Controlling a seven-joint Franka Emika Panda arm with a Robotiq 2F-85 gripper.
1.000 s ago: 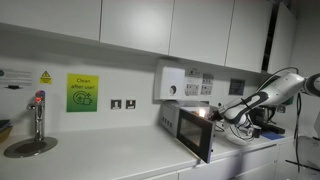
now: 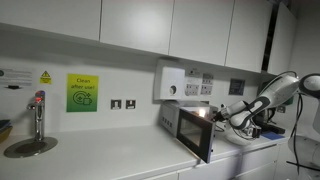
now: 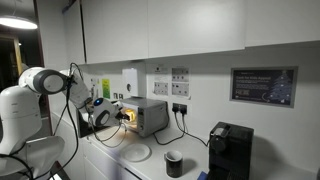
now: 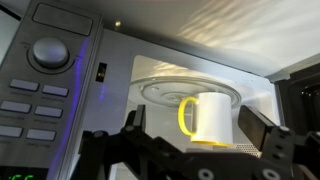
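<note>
Inside the lit microwave (image 3: 154,118), a white mug (image 4: 212,118) with a yellow handle and yellow bottom edge appears in the wrist view, in front of the round turntable (image 4: 165,92). My gripper is open, with one dark finger left of the mug and the other to its right. A gap shows between each finger and the mug. How deep the mug lies between the fingers, I cannot tell. The microwave door (image 2: 194,134) stands open in exterior view 1, and the arm (image 2: 262,104) reaches in from the right, its gripper largely hidden there.
The microwave's control panel (image 4: 50,90) borders the opening at the left of the wrist view. On the counter in exterior view 2 are a white plate (image 3: 135,152), a dark mug (image 3: 174,163) and a black machine (image 3: 230,150). Bare counter (image 2: 105,157) stretches left toward the sink.
</note>
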